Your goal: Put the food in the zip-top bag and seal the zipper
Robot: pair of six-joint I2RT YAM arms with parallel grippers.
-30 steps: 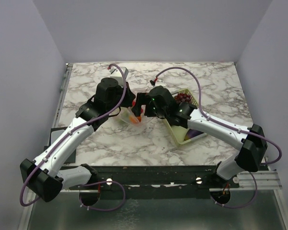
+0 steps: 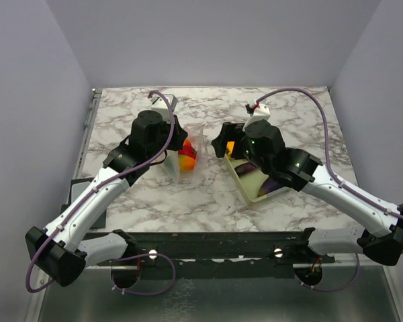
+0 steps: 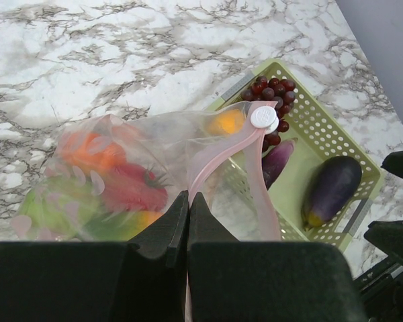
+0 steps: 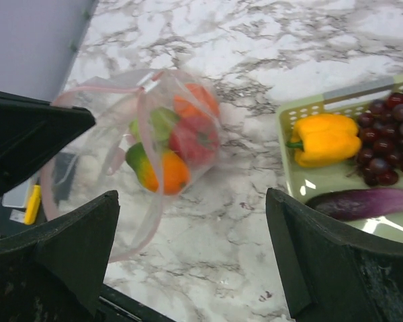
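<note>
The clear zip bag stands open with pink zipper and white slider, holding orange, green and red peppers or produce. My left gripper is shut on the bag's top edge, held as thin film. My right gripper is open above the table between bag and basket, nothing between its fingers. The green basket holds a yellow pepper, red grapes, a slim purple eggplant and, in the left wrist view, a large dark eggplant.
The marble table is clear at the back and front. A dark flat object lies at the left edge. Both arms hang over the middle of the table.
My right gripper has moved right, away from the bag toward the basket. The left arm has barely moved.
</note>
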